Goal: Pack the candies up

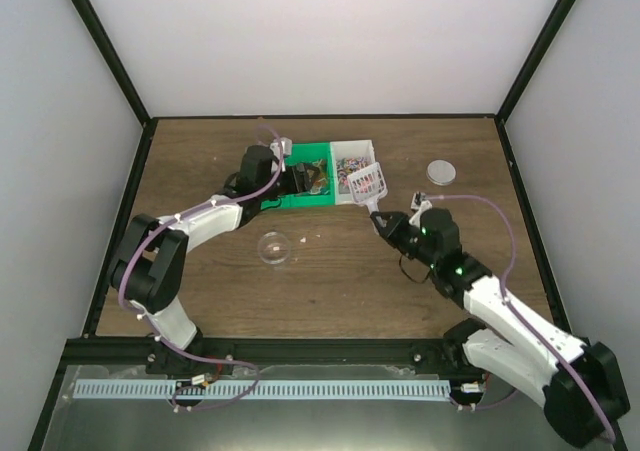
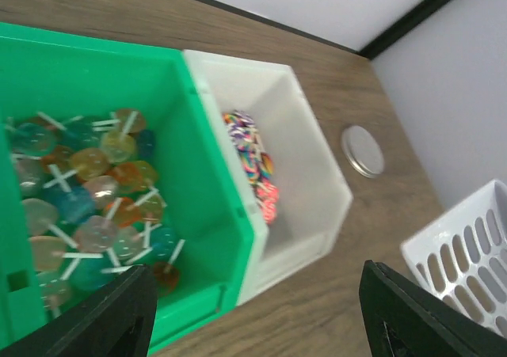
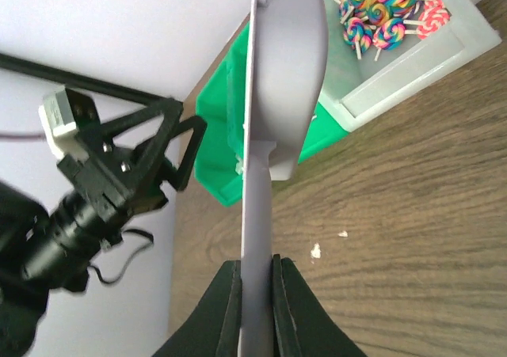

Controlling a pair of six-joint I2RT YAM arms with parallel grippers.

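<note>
A green bin (image 2: 182,301) holds translucent lollipops (image 2: 95,191) and adjoins a white bin (image 2: 305,175) with swirl lollipops (image 3: 388,32). My right gripper is shut on the handle of a white slotted scoop (image 1: 367,181), raised at the front right corner of the white bin in the top view. My left gripper stands open over the front of the green bin, nothing seen between its fingers. A clear round jar (image 1: 274,247) sits on the table in front of the bins.
A round silver lid (image 1: 441,172) lies right of the white bin. Small white bits lie on the wooden table (image 1: 340,281), whose front half is mostly clear. Walls surround the table.
</note>
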